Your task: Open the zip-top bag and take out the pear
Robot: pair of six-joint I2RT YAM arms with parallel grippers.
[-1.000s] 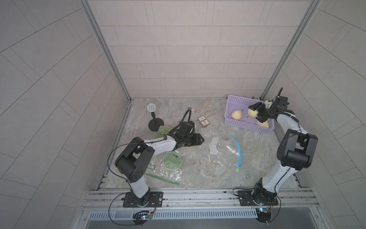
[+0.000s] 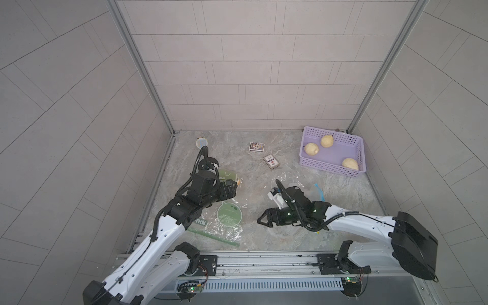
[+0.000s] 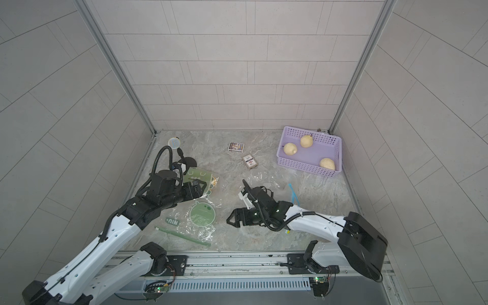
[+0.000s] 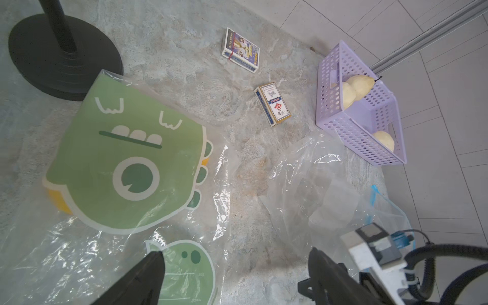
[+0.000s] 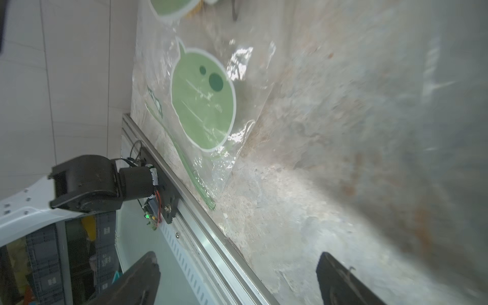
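Three pale pears, one of them a pear (image 2: 326,140) with a dark stem, lie inside the purple basket (image 2: 333,166) at the back right. A clear zip top bag with a blue strip (image 2: 319,191) lies flat on the table, partly covered by my right arm; no pear shows in its visible part (image 4: 333,203). My right gripper (image 2: 265,219) is open and empty, low over the table left of that bag. Over the green printed bag (image 2: 229,214) on the left, my left gripper (image 2: 231,189) stands open with nothing between its fingers.
Two card boxes, a patterned box (image 2: 256,147) and a white box (image 2: 271,161), lie at the back middle. A black round stand (image 4: 66,56) is on the left. Bare table (image 5: 325,127) shows between the two bags.
My right gripper has left the basket and come down to the front middle; the pear it was at now lies near the basket's back. My left arm has swung back to the left.
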